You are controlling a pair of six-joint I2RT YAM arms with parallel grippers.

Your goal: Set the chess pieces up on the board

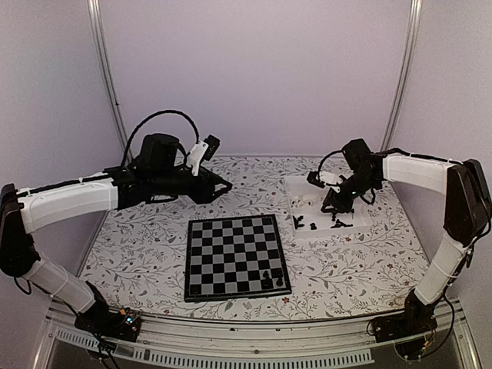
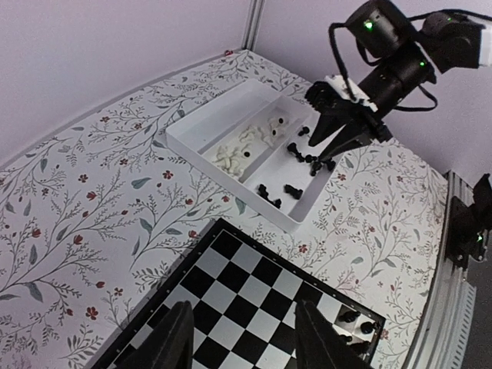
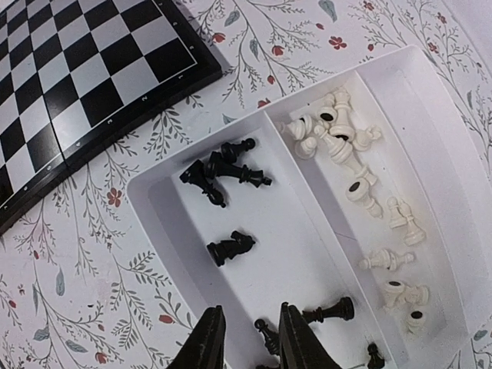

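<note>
The chessboard (image 1: 231, 254) lies front centre, with a few black pieces (image 2: 349, 316) at its near right corner. A white tray (image 1: 300, 231) holds white pieces (image 3: 355, 190) in one compartment and black pieces (image 3: 231, 248) in another. My right gripper (image 1: 335, 207) is low over the tray's black compartment, fingers parted, above a black piece (image 3: 334, 308) and others nearby; whether anything is between the fingertips is unclear. My left gripper (image 1: 215, 192) hangs open in the air behind the board's left half, nothing between its fingers.
The flowered table (image 1: 138, 246) is clear to the left of the board and behind it. Walls close in the back and both sides.
</note>
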